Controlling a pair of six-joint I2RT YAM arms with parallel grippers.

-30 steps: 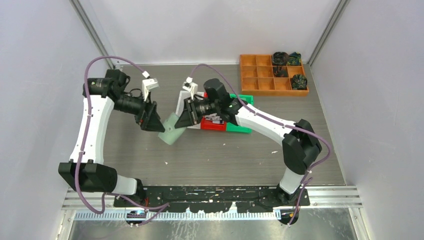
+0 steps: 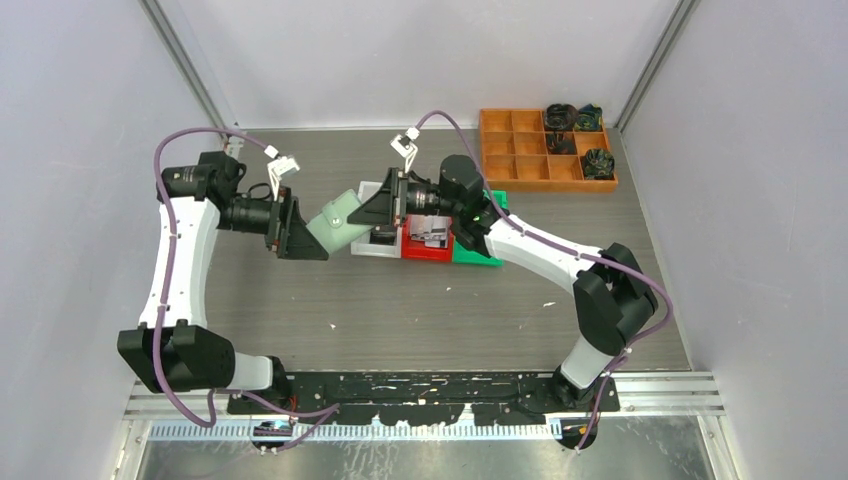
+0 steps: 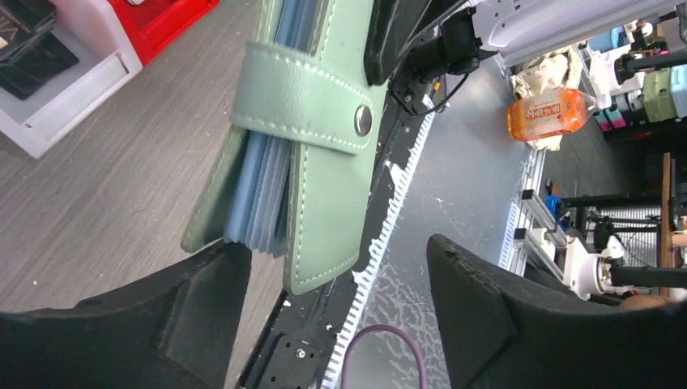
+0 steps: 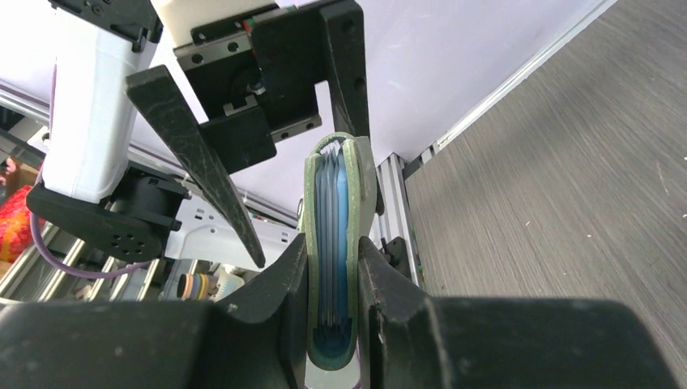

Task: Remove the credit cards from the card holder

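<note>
A pale green card holder (image 2: 338, 222) with a snap strap hangs in the air between my grippers. My right gripper is shut on it, one finger pressed on either side. The left wrist view shows the holder (image 3: 332, 194) with its strap (image 3: 304, 97) across the open edge and the snap fastened. Bluish clear leaves (image 3: 263, 190) show inside; whether cards sit in them cannot be made out. My left gripper is open around the holder's free end, its fingers well apart. In the right wrist view, one left finger (image 4: 348, 77) is close by the holder.
Below the right arm lie a white bin (image 2: 375, 250), a red bin (image 2: 428, 254) and a green bin (image 2: 478, 256). An orange compartment tray (image 2: 540, 185) with dark bundles stands at the back right. The front of the table is clear.
The holder has tilted and shifted up and a little to the back with my right gripper. My left gripper has moved slightly left, and the holder's end now sits closer to its fingers.
</note>
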